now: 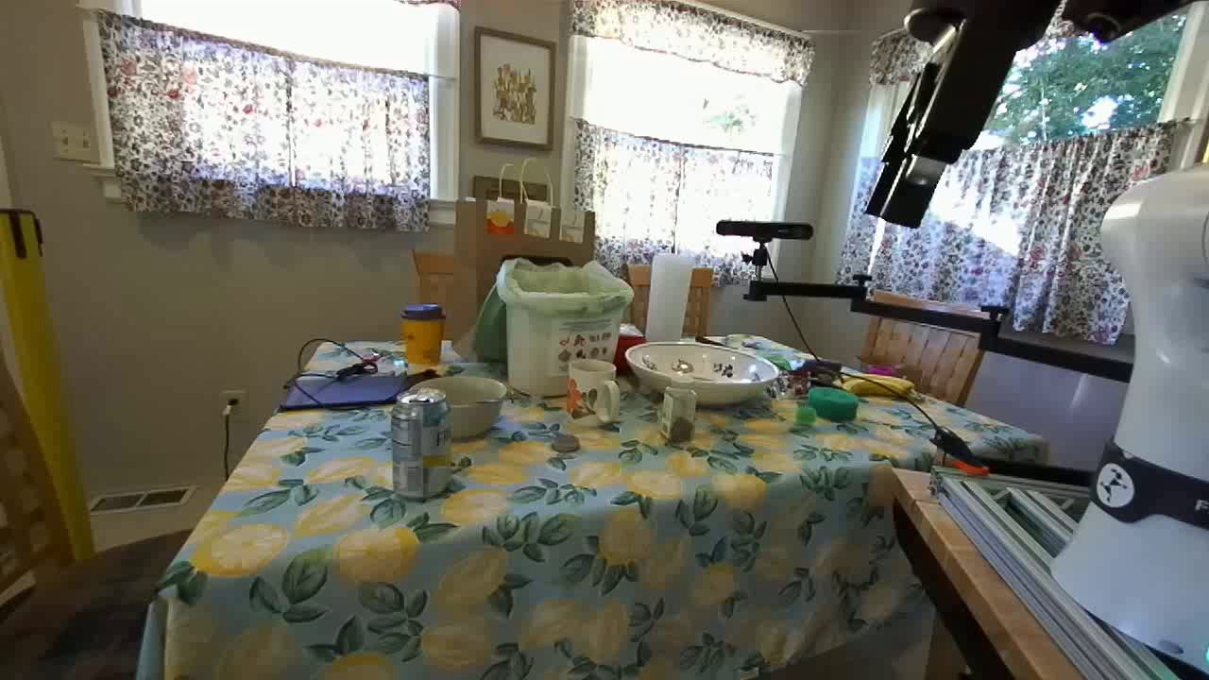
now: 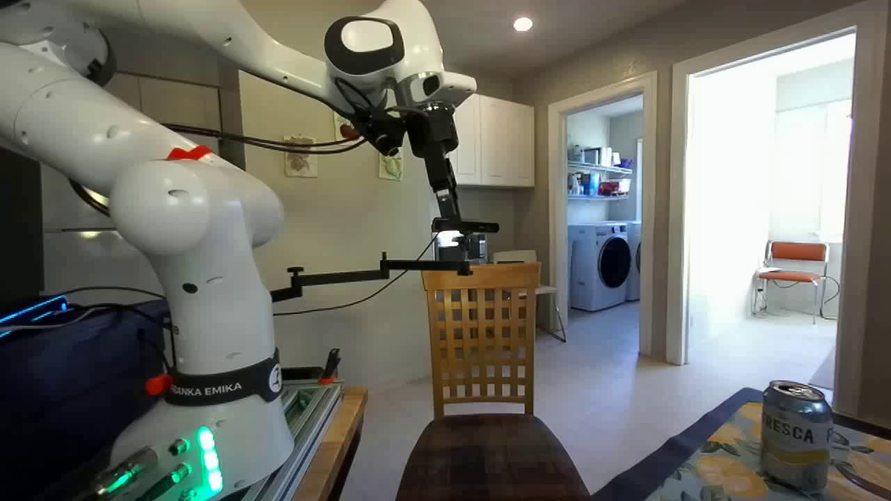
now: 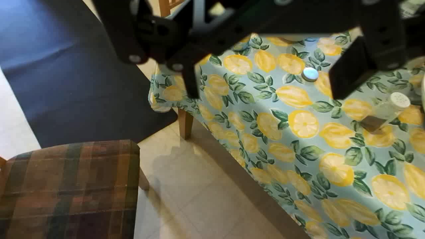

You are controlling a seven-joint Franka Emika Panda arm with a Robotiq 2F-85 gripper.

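Observation:
My gripper is open, its two fingers spread wide with tablecloth and a small round lid seen between them. In exterior view 1 the gripper (image 1: pixel 903 198) hangs high over the right side of the table, touching nothing. A small round lid (image 3: pixel 309 74) lies flat on the cloth, left of the right finger in the wrist view. Farther right stands a clear shaker (image 3: pixel 384 113) with a pale top and dark contents. A silver can (image 1: pixel 420 444) is upright at the table's near left, and a white mug (image 1: pixel 580 385) stands beside the bin.
A lined white bin (image 1: pixel 538 351), a wide patterned bowl (image 1: pixel 742 389), a smaller bowl (image 1: pixel 473 408) and a yellow cup (image 1: pixel 422 336) crowd the table's back. Green items (image 1: pixel 833 403) and bananas (image 1: pixel 878 386) lie right. A camera arm (image 1: pixel 929 312) crosses there. The front cloth is mostly clear.

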